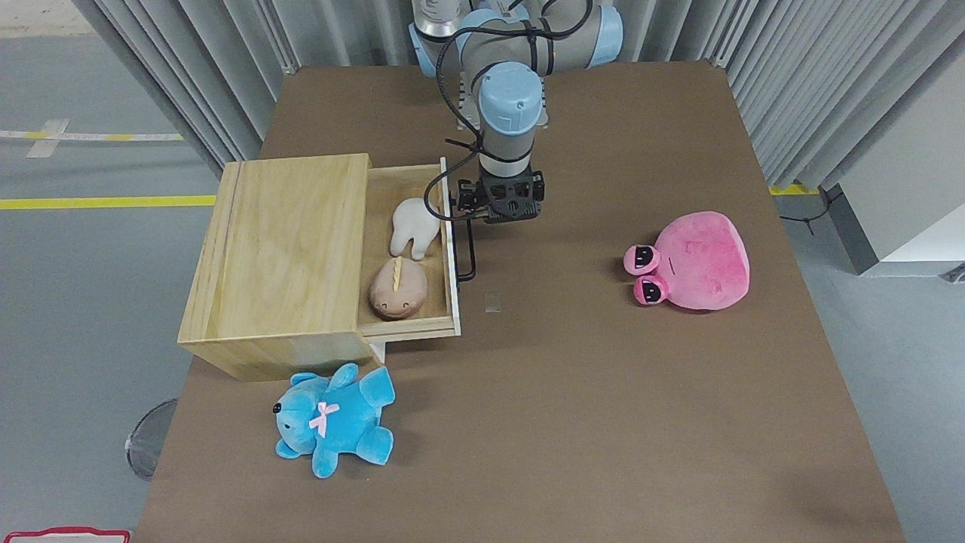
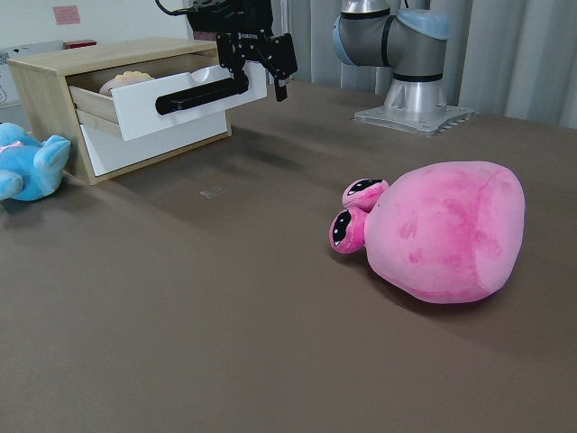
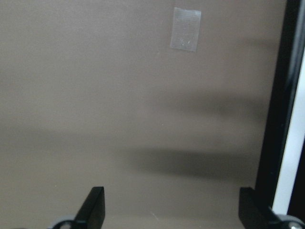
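Observation:
A wooden cabinet (image 1: 271, 253) has its upper drawer pulled out, holding a white tooth-shaped object (image 1: 414, 226) and a beige round plush (image 1: 398, 289). The drawer's white front has a black handle (image 2: 200, 95). My gripper is just outside that front, beside the handle, pointing down; in the wrist view its two fingers stand wide apart over bare table, with the dark handle and white drawer edge along the right.
A blue teddy bear (image 1: 335, 421) lies in front of the cabinet. A pink plush (image 1: 696, 262) rests on the right of the table. The front and middle of the table (image 1: 615, 434) are largely clear.

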